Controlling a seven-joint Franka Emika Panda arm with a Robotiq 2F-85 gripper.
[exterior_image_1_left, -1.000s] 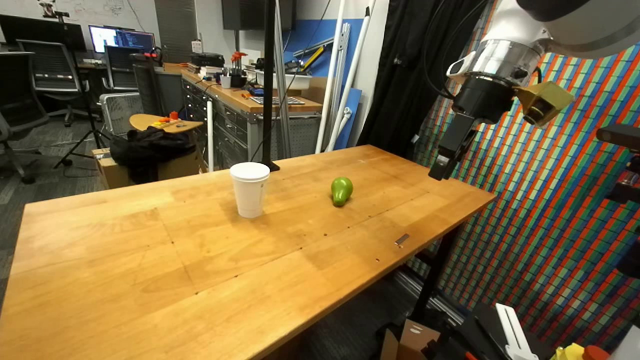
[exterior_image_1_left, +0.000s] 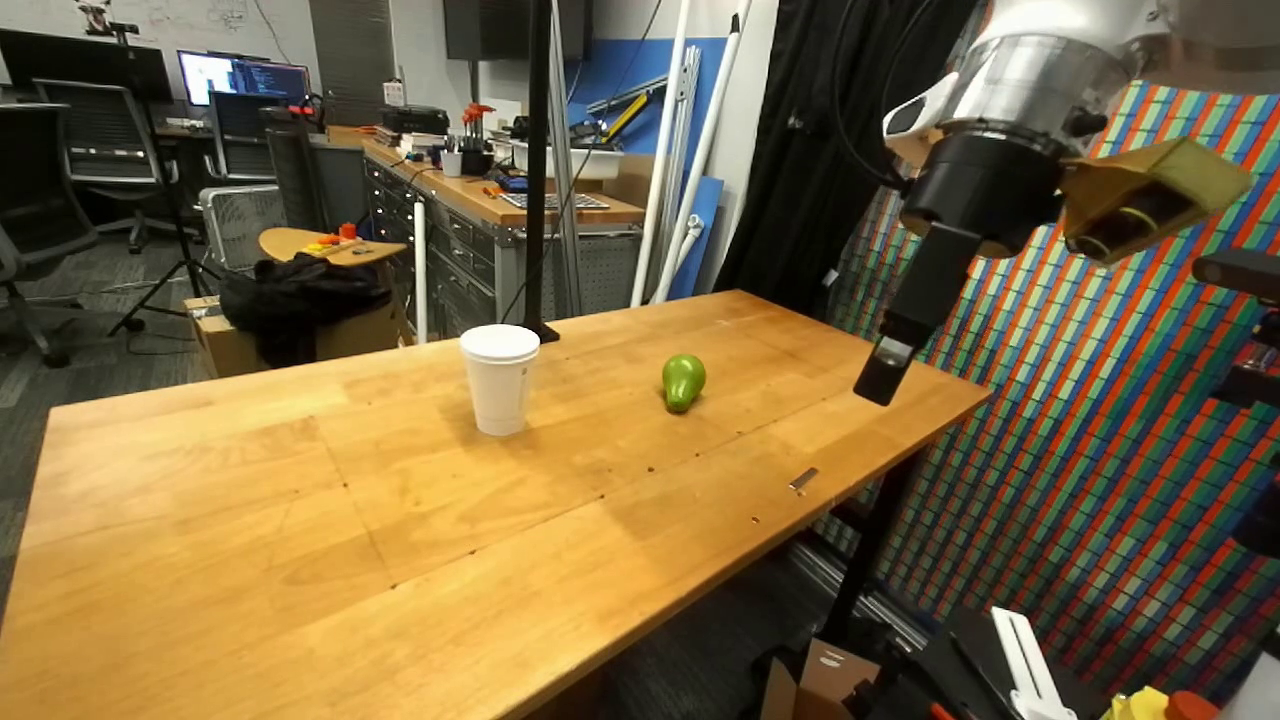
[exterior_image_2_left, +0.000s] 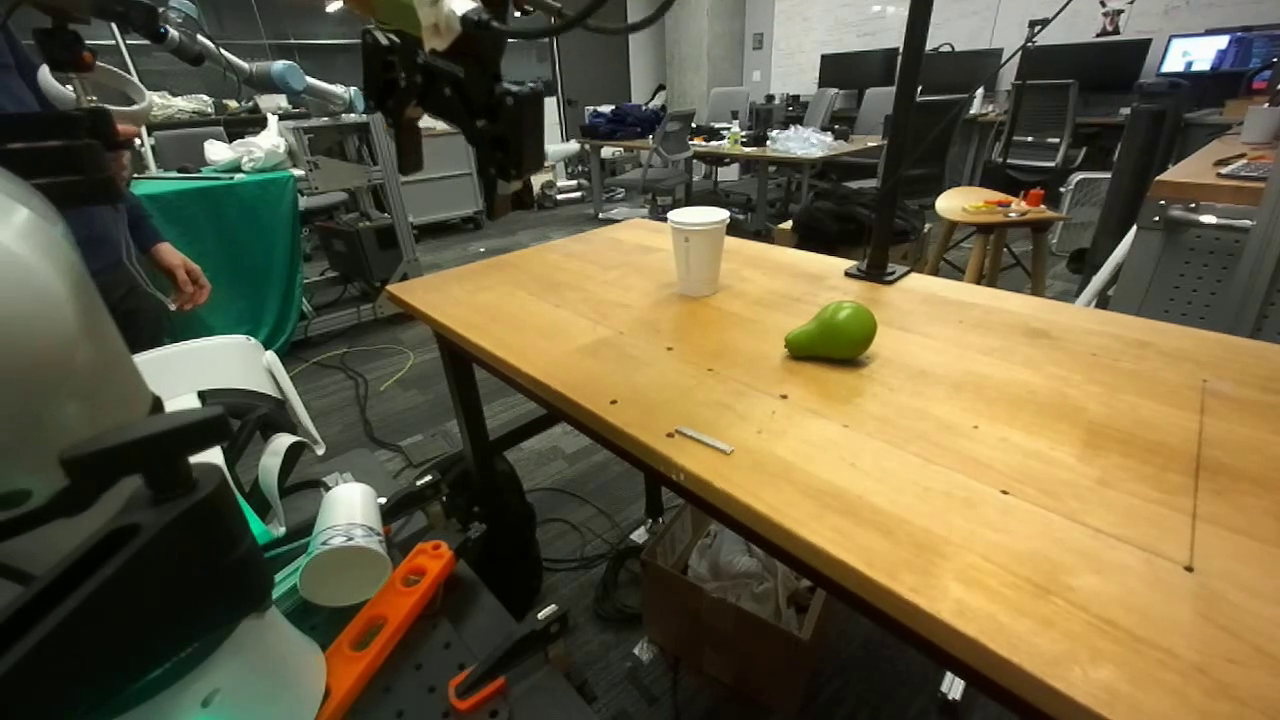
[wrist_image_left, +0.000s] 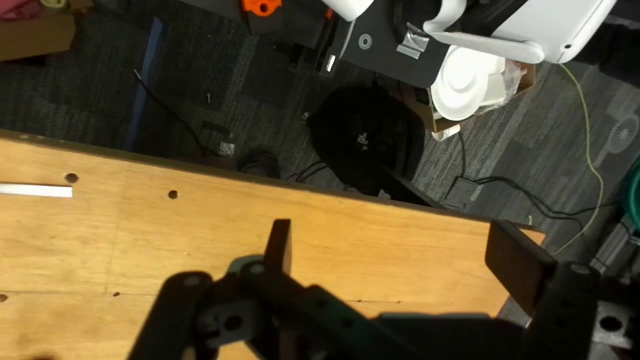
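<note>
A white lidded paper cup (exterior_image_1_left: 498, 382) stands upright on the wooden table (exterior_image_1_left: 300, 528). Beside it, with a gap between, lies a green pear-shaped fruit (exterior_image_1_left: 683, 382); exterior view 2 shows the same fruit (exterior_image_2_left: 833, 331) on its side, nearer than the cup (exterior_image_2_left: 697, 253). My gripper is open, its two dark fingers wide apart and nothing between them. In the wrist view, bare tabletop near the edge lies beneath it. From the side, the gripper (exterior_image_1_left: 882, 382) hangs above the table's right end, apart from both objects. Cup and fruit are outside the wrist view.
A short metal strip (exterior_image_2_left: 704, 440) lies near the table edge. A black post (exterior_image_2_left: 896, 156) rises from the table's far side. Most of the tabletop is clear. Beyond the edge, a black bag (wrist_image_left: 366, 141) sits on the floor.
The cup and the fruit have stayed where they were.
</note>
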